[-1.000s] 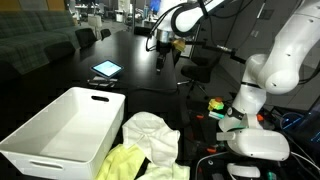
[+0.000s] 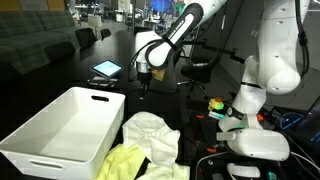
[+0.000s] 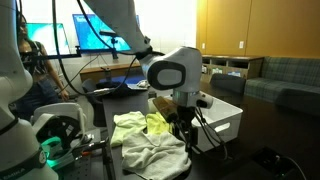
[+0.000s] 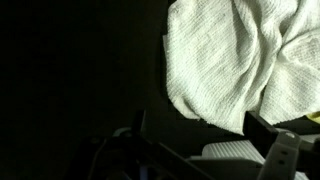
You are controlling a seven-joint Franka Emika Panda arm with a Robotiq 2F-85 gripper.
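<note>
A crumpled white cloth [image 2: 152,135] lies on the dark table beside the white box [image 2: 62,156]. Close by are a yellow cloth [image 2: 120,162] and a second pale cloth [image 2: 165,171] at the front edge of exterior view 1. My gripper [image 2: 146,80] hangs above the table, apart from the cloths. In the wrist view the fingers of the gripper are wide apart with nothing held between them. The white cloth [image 4: 225,65] spreads below and beyond them, while a striped pale cloth [image 4: 232,150] shows partly behind the gripper at the bottom.
The open white box shows no contents in exterior view 1. A light-blue tablet-like panel [image 2: 106,69] lies farther back. At the right stands the base of my own white robot arm [image 2: 255,135]. Dark table is bare left of the cloth in the wrist view.
In exterior view 1 my arm and gripper have swung left and come nearer to the cloths and box. The cloths and box have not moved.
</note>
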